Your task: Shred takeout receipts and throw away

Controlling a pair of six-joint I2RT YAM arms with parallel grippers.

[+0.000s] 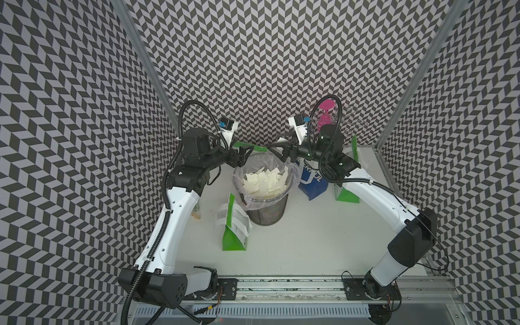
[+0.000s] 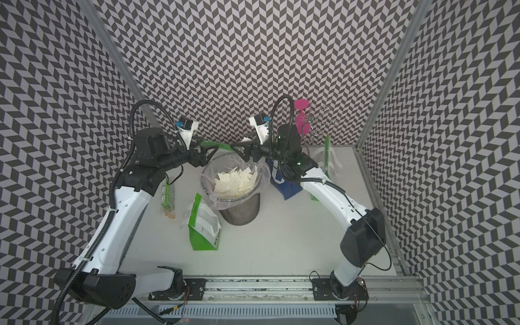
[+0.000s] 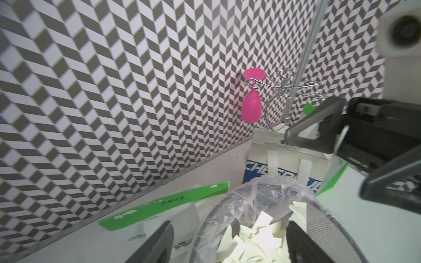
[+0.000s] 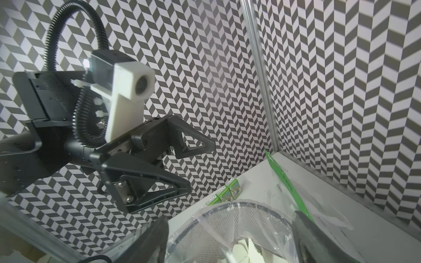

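Note:
A mesh bin (image 1: 265, 212) lined with a clear bag stands mid-table, holding a pile of torn cream paper (image 1: 264, 181). My left gripper (image 1: 242, 154) hangs open above the bin's back-left rim, nothing seen between its fingers. My right gripper (image 1: 279, 149) is over the bin's back right, its fingers apart. A small white piece shows by it in the top left view; whether it is held I cannot tell. In the right wrist view only paper and bag (image 4: 263, 225) show below its fingers.
Green-white bags (image 1: 235, 238) stand front left, at the back and right. A blue bag (image 1: 313, 187) is right of the bin, a pink glass on a wire rack (image 3: 251, 107) at the back right, a small green pack (image 2: 168, 197) at left. The front table is otherwise clear.

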